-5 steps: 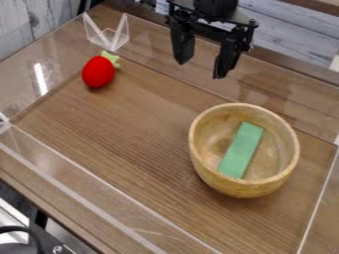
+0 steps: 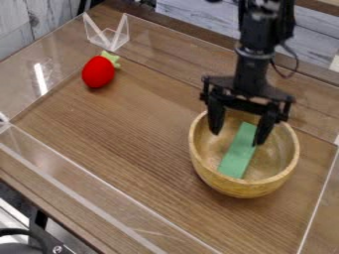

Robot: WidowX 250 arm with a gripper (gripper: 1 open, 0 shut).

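My black gripper (image 2: pixel 245 115) is lowered over the back half of a yellow bowl (image 2: pixel 212 169), its open fingers hanging at the bowl's rim. A green block (image 2: pixel 237 157) lies inside the bowl, just below and between the fingers in this view. Nothing shows held in the gripper.
A red oval object (image 2: pixel 97 72) and a small light green item (image 2: pixel 113 59) sit at the upper left, near a clear plastic piece. The wooden table (image 2: pixel 93 169) is clear at the left and centre.
The gripper has come down and toward the front from the back of the table to over the bowl. The bowl and green block look unmoved.
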